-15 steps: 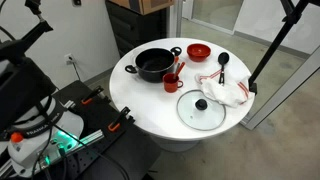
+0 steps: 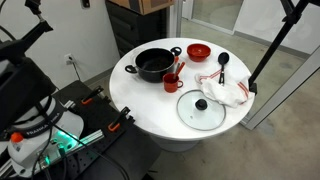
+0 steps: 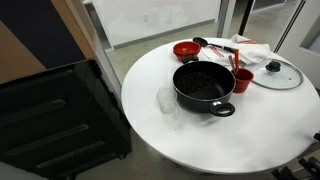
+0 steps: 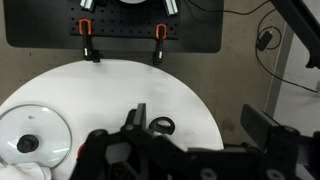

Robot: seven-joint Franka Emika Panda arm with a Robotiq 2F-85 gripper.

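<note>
My gripper hangs above the table in the wrist view, its dark fingers spread apart with nothing seen between them. The black pot [image 2: 155, 65] stands uncovered on the round white table; dark bits lie in its bottom in exterior view 2. Beside it is a red mug [image 2: 172, 83] with red-handled utensils in it. The glass lid [image 2: 201, 110] lies flat, black knob up, close to the table's front right edge. Much of the pot is hidden behind my gripper in the wrist view, where a black handle [image 4: 160, 125] shows.
A red bowl [image 2: 198, 52] sits at the back. A black ladle [image 2: 223, 64] rests on the white towel [image 2: 226, 88] with red marks. Something crumpled and clear [image 3: 168, 101] lies beside the pot. The front left of the white table [image 2: 140, 108] is bare.
</note>
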